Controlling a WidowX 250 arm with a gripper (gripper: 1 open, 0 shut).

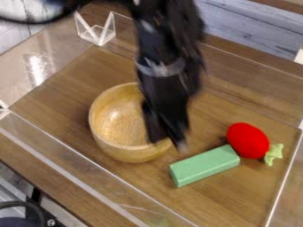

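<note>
The black gripper (166, 133) is motion-blurred over the right side of the wooden bowl (112, 133), with its fingertips low near the bowl's rim; whether anything is between them is too blurred to tell. A green block (204, 166) lies on the wooden surface to the right of the bowl, apart from the gripper. A red object with a pale green tip (246, 140) lies behind and right of the block.
A clear low edge (48, 155) runs along the near left of the wooden surface (83, 89). A clear plastic item (95, 27) stands at the back left. The surface left of the bowl is free.
</note>
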